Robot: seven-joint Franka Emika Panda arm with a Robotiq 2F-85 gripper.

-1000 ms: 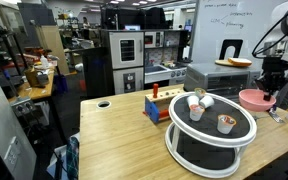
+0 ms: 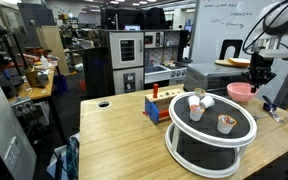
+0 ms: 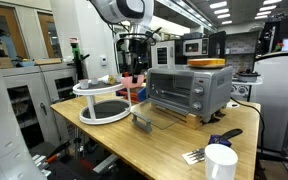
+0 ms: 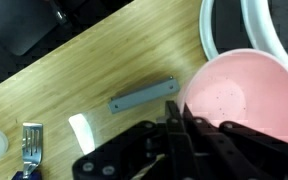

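A pink bowl (image 4: 249, 95) fills the right of the wrist view, its near rim between the fingertips of my gripper, which is shut on it. In exterior view 1 the pink bowl (image 2: 241, 91) hangs beside and above the back right of the two-tier round stand, with my gripper (image 2: 258, 77) at its right side. From exterior view 2, the bowl (image 3: 135, 94) shows to the left of the toaster oven, below my gripper (image 3: 131, 79); it is clear of the table.
Several cups stand on the round stand (image 2: 206, 165). A grey metal bar (image 4: 144, 95) lies on the table below. A toaster oven (image 3: 189, 90), fork (image 3: 193, 156) and white mug (image 3: 220, 163) are nearby. The table's front middle (image 3: 149, 148) is clear.
In exterior view 1 the arm and the pink bowl have moved up and to the left, towards the round stand. The bowl stays in my gripper. The cups have not moved.
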